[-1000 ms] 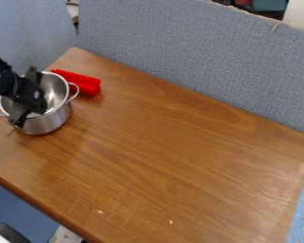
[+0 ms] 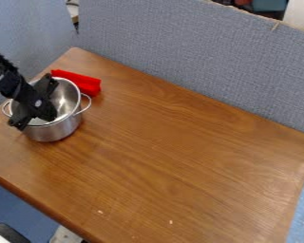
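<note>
A steel pot point(image 2: 57, 125) with two side handles stands at the left end of the wooden table. My black gripper point(image 2: 30, 109) reaches in from the left, over and into the pot's left part. Whether it grips anything, or how its fingers stand, is hard to make out. A red block-like object point(image 2: 81, 82) lies just behind the pot.
The wooden table point(image 2: 180, 171) is clear across its middle and right. Grey padded walls point(image 2: 193, 57) border the back and left. A blue strip point(image 2: 299, 214) lies at the right edge.
The pot has shifted a little to the right and toward the front since a second ago. My gripper has moved along with it and sits more to the pot's left side.
</note>
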